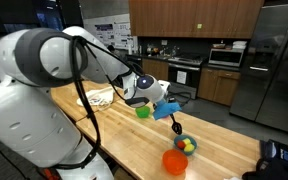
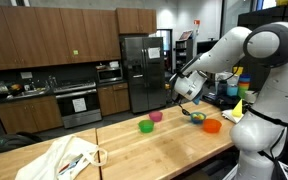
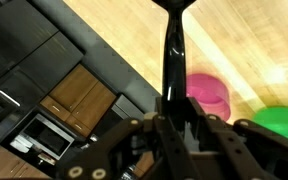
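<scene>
My gripper is shut on the handle of a black utensil [image 3: 174,55], which reaches out to the top edge of the wrist view. In exterior view 1 the utensil's dark head [image 1: 177,128] hangs above the table, behind and left of the blue bowl [image 1: 184,138]. Yellow round things [image 1: 187,146] lie in that bowl. Blue parts [image 1: 166,109] at the gripper's end hide the grip there. The pink bowl [image 3: 210,95] and green bowl [image 3: 282,121] stand on the table below the gripper in the wrist view.
An orange bowl [image 1: 175,161] stands in front of the blue bowl. At the table's far left lies a white cloth [image 1: 100,97]. The wooden table [image 2: 134,150] is bare across its middle. Kitchen cabinets and a dark fridge [image 2: 142,72] stand well behind.
</scene>
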